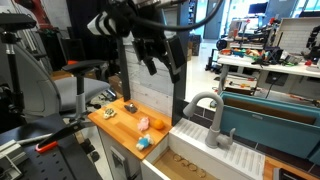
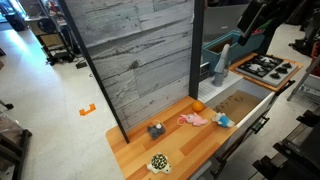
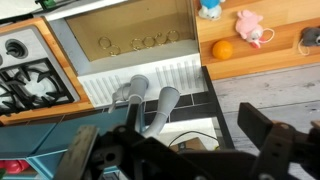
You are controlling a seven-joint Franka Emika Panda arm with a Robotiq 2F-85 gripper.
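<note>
My gripper [image 1: 163, 74] hangs high above the counter in front of the grey plank wall, fingers pointing down. In the wrist view the gripper is open, its dark fingers wide apart with nothing held between them. Well below on the wooden counter [image 2: 135, 152] lie an orange ball [image 3: 222, 48], a pink toy [image 3: 250, 25] and a blue-and-white toy [image 2: 223, 119] close to the sink. Farther along sit a small dark grey item [image 2: 156, 130] and a round speckled piece [image 2: 159, 162].
The white-rimmed sink [image 3: 160, 76] has a brown bottom with several small rings. A tall grey faucet [image 1: 214, 125] rises behind it. The plank wall [image 2: 155, 75] backs the counter. A stove [image 2: 265, 68] stands beyond the sink.
</note>
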